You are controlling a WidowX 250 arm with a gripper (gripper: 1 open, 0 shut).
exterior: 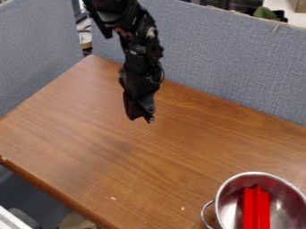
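Note:
My black gripper [139,107] hangs above the wooden table, left of centre toward the back, its fingertips pointing down; it is shut, with nothing visible between the fingers. At the bottom right a steel pot [224,203] with a wire side handle holds a red object [256,210].
The wooden table [102,156] is otherwise clear. Grey padded walls [216,67] stand along the back and left. The table's front left edge drops to a darker area with some clutter at the bottom left.

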